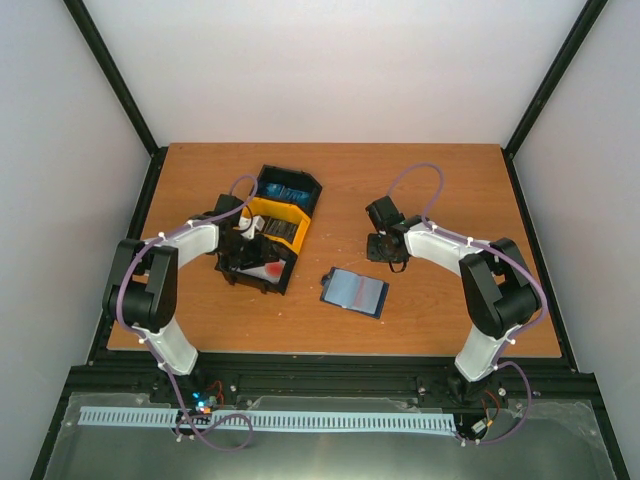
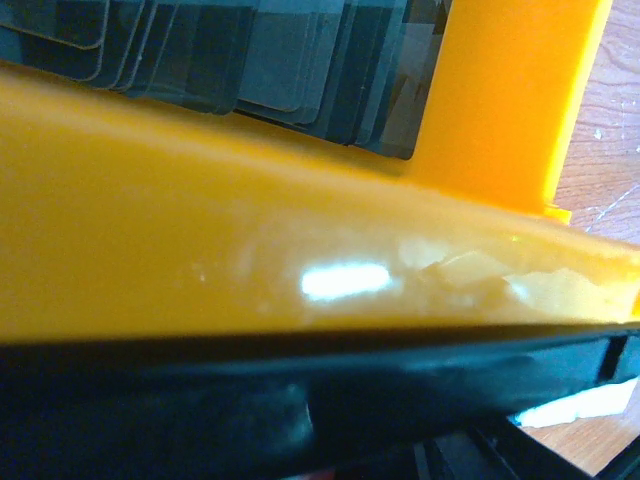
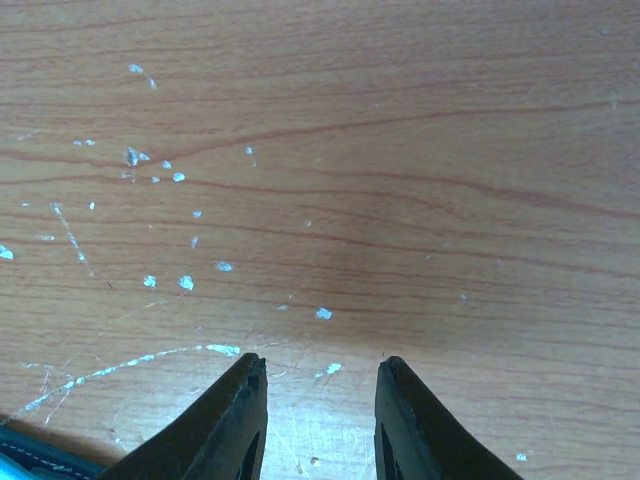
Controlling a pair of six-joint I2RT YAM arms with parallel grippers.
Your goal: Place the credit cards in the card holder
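The card holder [image 1: 354, 292], a flat dark-edged folder with pale sleeves, lies mid-table toward the front. My left gripper [image 1: 255, 255] is over the front black bin [image 1: 280, 278] of a three-part organizer, where white and red cards show beneath it. In the left wrist view the yellow bin's wall [image 2: 180, 250] fills much of the picture, with dark cards [image 2: 290, 70] behind it; the fingers are not clear there. My right gripper is open above bare wood, nothing between its fingers, with the holder's dark edge at lower left.
A rear black bin [image 1: 288, 185] holds blue items, beyond the yellow bin [image 1: 280, 228]. The table [image 1: 450, 180] is clear at the back right and around the holder.
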